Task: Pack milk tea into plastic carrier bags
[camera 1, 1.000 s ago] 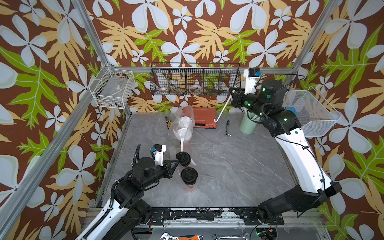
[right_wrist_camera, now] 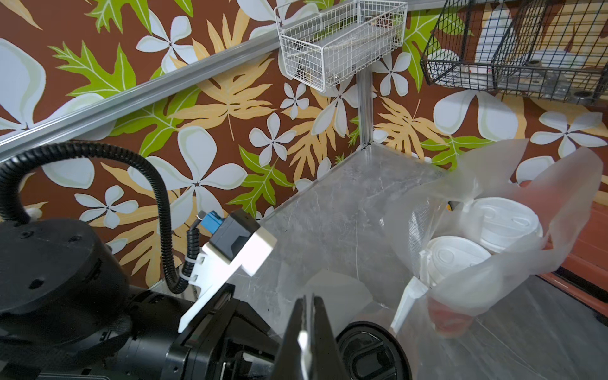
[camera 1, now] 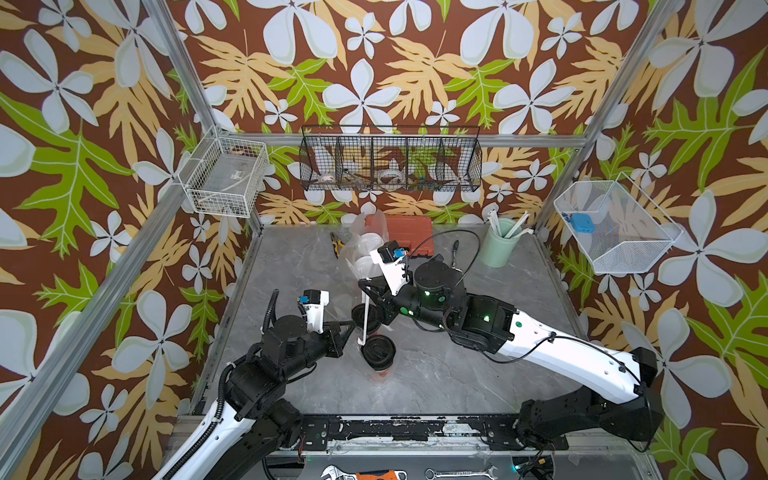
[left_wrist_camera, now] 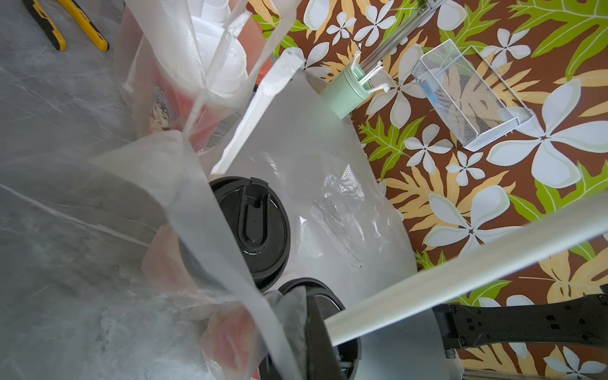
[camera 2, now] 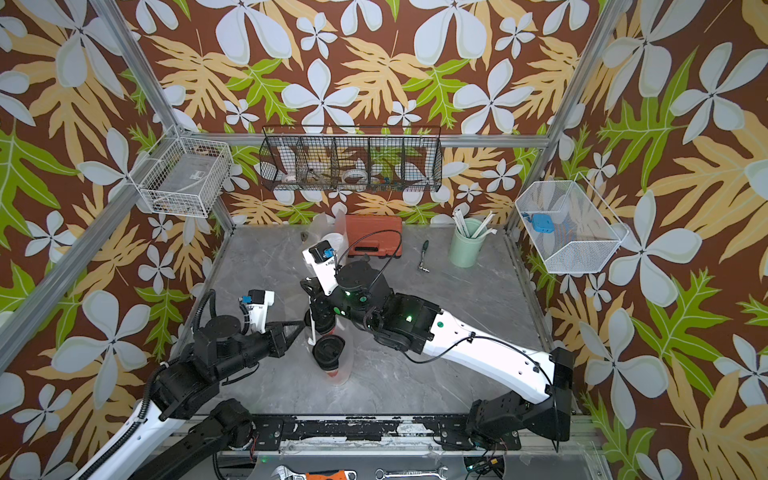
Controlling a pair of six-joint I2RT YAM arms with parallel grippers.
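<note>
Two black-lidded cups, a far one (left_wrist_camera: 253,221) and a near one (camera 1: 378,352), stand inside a clear plastic bag (left_wrist_camera: 380,253). My right gripper (camera 1: 365,288) is shut on a white straw (camera 1: 365,320), which slants down over these cups; in the left wrist view the same straw (left_wrist_camera: 468,269) crosses the lower right. Beside the cups, my left gripper (camera 1: 350,328) is shut on the bag's thin edge, with film folded around its finger (left_wrist_camera: 319,342). Behind stands another bag (right_wrist_camera: 551,240) with white-lidded cups (right_wrist_camera: 459,256). A white straw (right_wrist_camera: 408,304) stands in the black-lidded cups' bag, behind the far cup.
A green cup of straws (camera 1: 500,244) stands at the back right. Red case (camera 2: 374,234), yellow-black pliers (left_wrist_camera: 82,22) and a screwdriver-like tool (camera 2: 424,256) lie towards the back. Wire baskets hang on the frame. The table's front right part is clear.
My right gripper has come from above the green straw cup, leftward and forward to the black-lidded cups, bringing the straw along. The left arm has hardly moved.
</note>
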